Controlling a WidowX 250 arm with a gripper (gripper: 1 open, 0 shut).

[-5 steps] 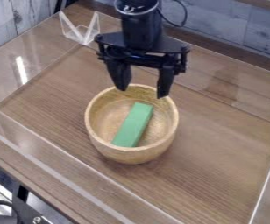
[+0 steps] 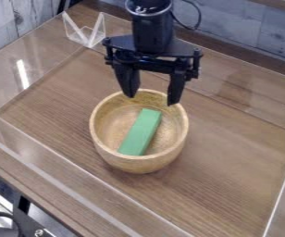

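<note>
My black gripper hangs from the top of the camera view with its two fingers spread wide, one at the left and one at the right, just above the rear of a tan round bowl. A flat green rectangular block lies inside the bowl, slightly tilted toward the back right. Nothing shows between the fingers.
The wooden table has bare room to the right and left of the bowl. Clear plastic pieces stand at the back left. A dark cable lies at the lower left edge, and a light wall runs along the back.
The gripper has shifted very slightly over the last second, staying open above the bowl. The bowl and green block look unmoved.
</note>
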